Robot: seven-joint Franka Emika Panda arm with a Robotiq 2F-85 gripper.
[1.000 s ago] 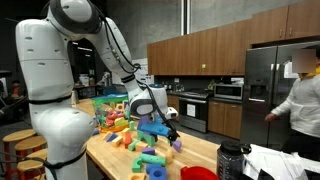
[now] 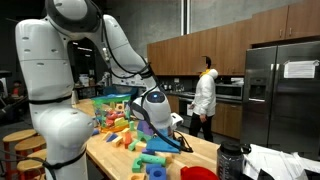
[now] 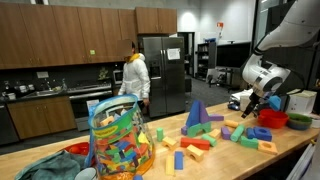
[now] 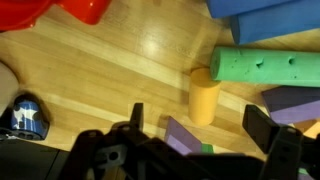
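My gripper is open above the table, its dark fingers (image 4: 128, 136) spread wide with no object held. Below, between the fingers in the wrist view, lies an orange cylinder block (image 4: 203, 98). A green block (image 4: 258, 66) touches or nearly touches its upper end. A purple block (image 4: 182, 138) lies close to the left finger, and another purple block (image 4: 292, 104) is at the right edge. In exterior view 1 the arm's white wrist (image 2: 155, 105) hangs over the blocks, and the fingertips are hard to make out there.
Blue blocks (image 4: 272, 18) lie beyond the green one. A red bowl (image 2: 198, 173) and a black canister (image 2: 231, 160) stand to one side. A clear bin of blocks (image 3: 120, 140) occupies the table's other end. Bare wood shows left of the orange block. A person (image 2: 204, 100) stands behind the table.
The arm's wrist has turned and shifted slightly toward the right in exterior view 1. The person has walked leftward behind the table. The blocks look unmoved.
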